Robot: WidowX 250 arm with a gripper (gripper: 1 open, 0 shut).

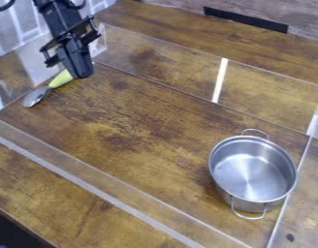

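Note:
The black gripper [79, 68] hangs at the upper left, shut, low over the far left of the wooden work area. The yellow-green handle of a spoon lies just left of its fingertips, partly hidden behind them. A silver spoon [35, 97] head is joined to it, nearer the front. At the lower right stands an empty steel pot [252, 172] with two wire handles.
Clear plastic borders with pale tape strips edge the wooden surface [136, 136]. The middle and front of the surface are bare.

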